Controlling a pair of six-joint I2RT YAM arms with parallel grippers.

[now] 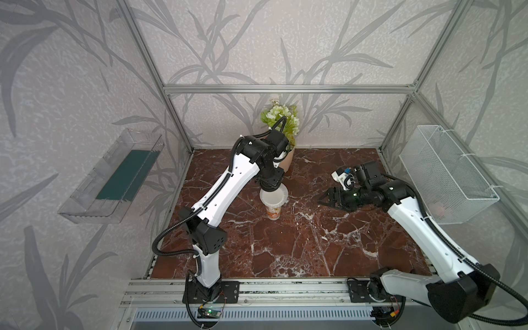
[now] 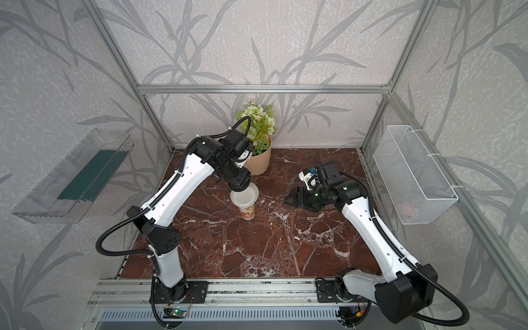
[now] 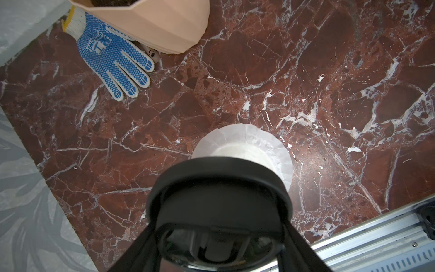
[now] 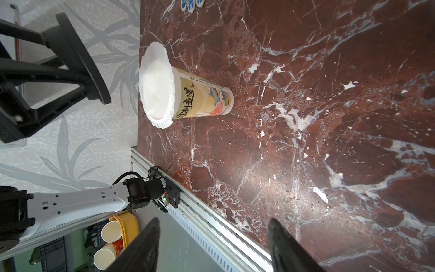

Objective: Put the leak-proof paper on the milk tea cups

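Note:
One milk tea cup [image 4: 204, 95] with a printed side stands upright on the marble table. White leak proof paper [image 4: 156, 86] covers its mouth, with a pleated edge spreading past the rim. Above and slightly behind the cup, my left gripper [image 1: 272, 171] is shut on a black round tool [image 3: 222, 195], which hides part of the paper from the left wrist camera. A gap shows between this tool and the paper in the right wrist view. To the right of the cup, my right gripper hangs open, its fingers apart and empty.
A flower pot [image 2: 259, 164] stands behind the cup, and a blue glove [image 3: 113, 54] lies beside it. A clear bin [image 1: 88, 213] hangs at left, a white wire basket [image 1: 451, 181] at right. The front of the table is clear.

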